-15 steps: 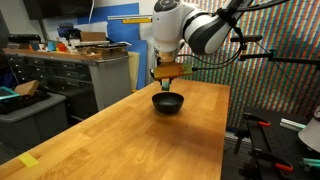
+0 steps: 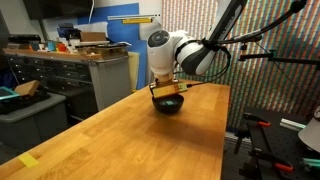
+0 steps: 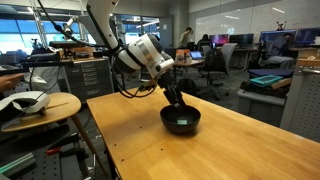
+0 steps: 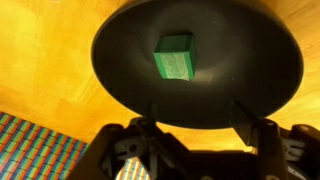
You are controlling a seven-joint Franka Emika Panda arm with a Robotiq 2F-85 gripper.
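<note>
A black bowl (image 4: 118, 62) stands on the wooden table. Inside it, in the wrist view, rests a green block (image 4: 176, 58) with a paler face, clear of the bowl's rim. My gripper is over the near side of the bowl, its dark fingers apart, with no object between them. The block lies beyond the fingertips. Seen from outside, the gripper (image 3: 174, 99) comes down at the mouth of the bowl (image 3: 180, 128). A small green patch shows at the bowl there; whether it is the block I cannot tell.
The wooden table (image 2: 110, 135) is largely bare around the bowl. A yellow strip (image 2: 28, 159) lies at its near left corner. Part of a multicoloured patterned surface (image 4: 35, 148) shows beyond the table in the wrist view.
My arm has come down over the last second, bringing the gripper from above the bowl to its mouth. The bowl has stayed in place.
</note>
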